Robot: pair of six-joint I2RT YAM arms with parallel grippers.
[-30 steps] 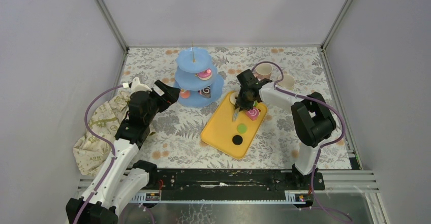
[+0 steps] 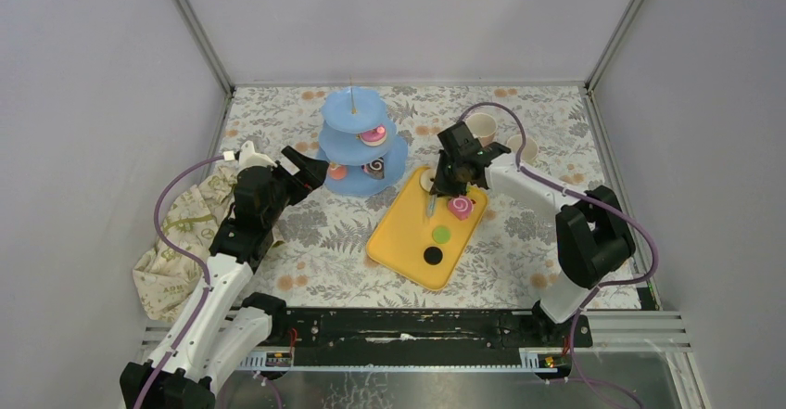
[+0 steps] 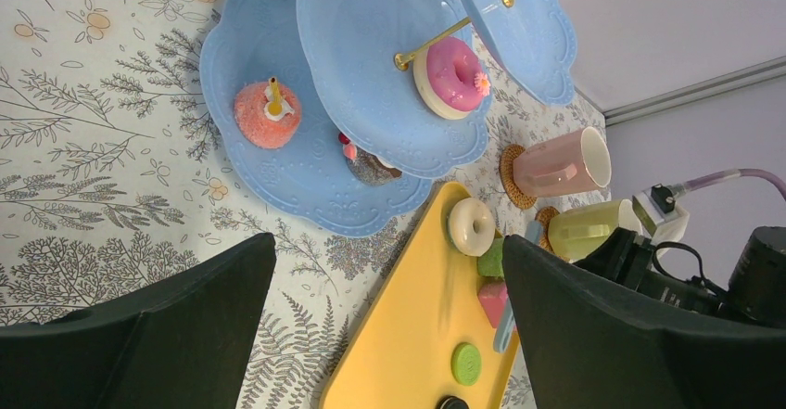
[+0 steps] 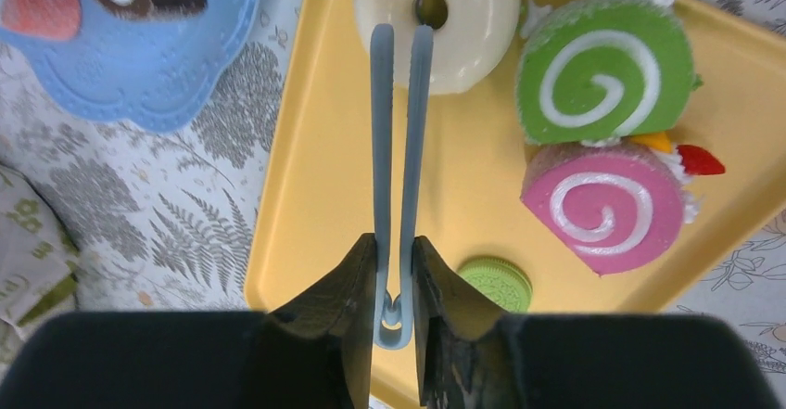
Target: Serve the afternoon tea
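My right gripper holds grey-blue tongs [image 4: 382,140] between its fingers, pointing over the yellow tray [image 4: 306,196]. By the tong tips lies a white donut [image 4: 473,38]; a green roll [image 4: 602,57], pink roll [image 4: 602,205] and green round piece [image 4: 496,287] are on the tray too. The blue three-tier stand [image 3: 361,66] carries a pink donut [image 3: 450,70], a pink cake [image 3: 259,112] and a partly hidden chocolate piece [image 3: 371,168]. My left gripper [image 2: 310,168] stands open beside the stand, empty.
A pink cup [image 3: 556,163] and a yellow-green cup [image 3: 584,228] stand on coasters behind the tray. A patterned cloth [image 2: 167,270] lies at the left. The table front left of the tray is clear.
My right arm has shifted slightly, its forearm moving right and the tongs rising a little with it. The left arm is unchanged.
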